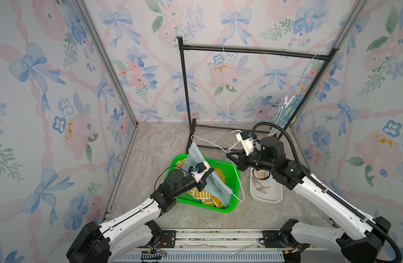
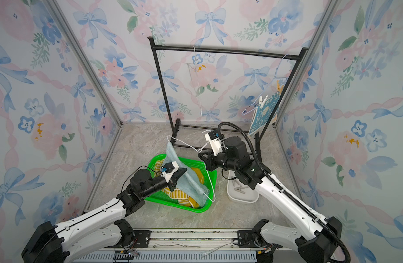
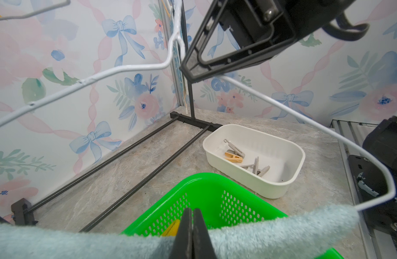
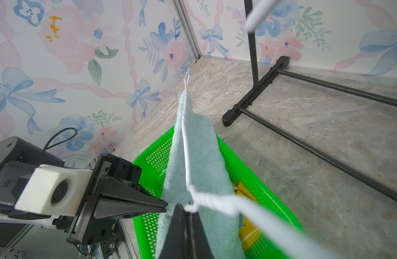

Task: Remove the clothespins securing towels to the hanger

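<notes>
The pale blue towel (image 1: 219,189) drapes over a white wire hanger (image 1: 211,143) above the green basket. My right gripper is shut on the hanger's wire by its twisted neck. My left gripper (image 1: 211,171) is at the towel, its fingers shut and overlapping the fold; the right wrist view shows its tip at the towel's edge, so it pinches thin cloth. I see no clothespin on this towel. Loose clothespins (image 3: 235,155) lie in the white bin (image 3: 289,172). Another towel (image 2: 266,113) hangs at the rack's right with a white clothespin (image 2: 263,100).
The green basket (image 1: 234,192) holds yellow striped cloth (image 1: 201,193). A black rack (image 1: 254,50) stands behind, with an empty hanger (image 1: 227,87) on its bar. Free floor lies to the left of the basket.
</notes>
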